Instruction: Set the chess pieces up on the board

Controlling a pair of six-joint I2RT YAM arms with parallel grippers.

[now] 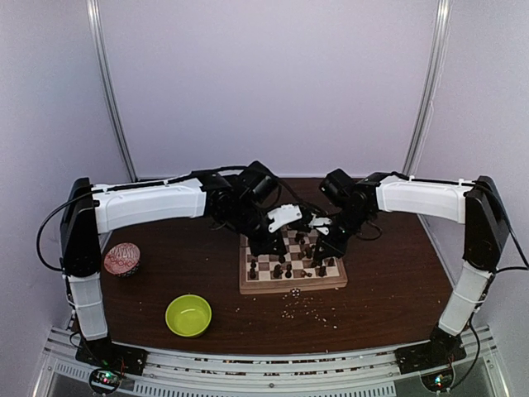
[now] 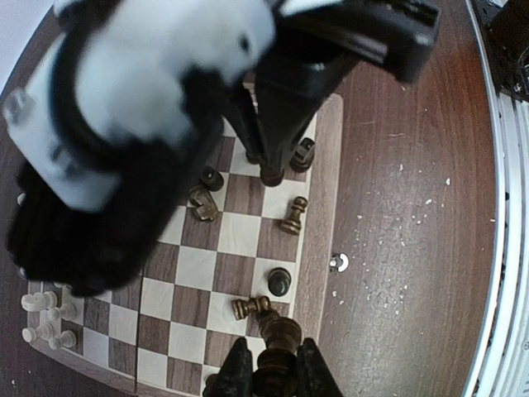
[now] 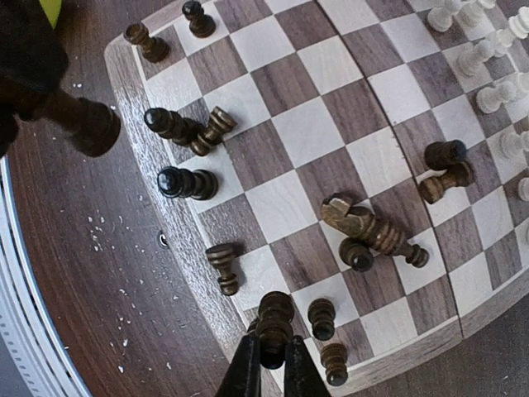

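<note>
The chessboard carries dark pieces, some upright, several lying on their sides, and white pieces standing along the far side. My left gripper is shut on a dark chess piece, held over the board's near part. My right gripper is shut on another dark piece above the near right corner region. In the right wrist view a large fallen piece lies across the squares, and the left gripper with its piece shows at upper left.
A lime green bowl stands at front left, a red patterned bowl farther left. Small white bits are scattered in front of the board. The table's right part is clear.
</note>
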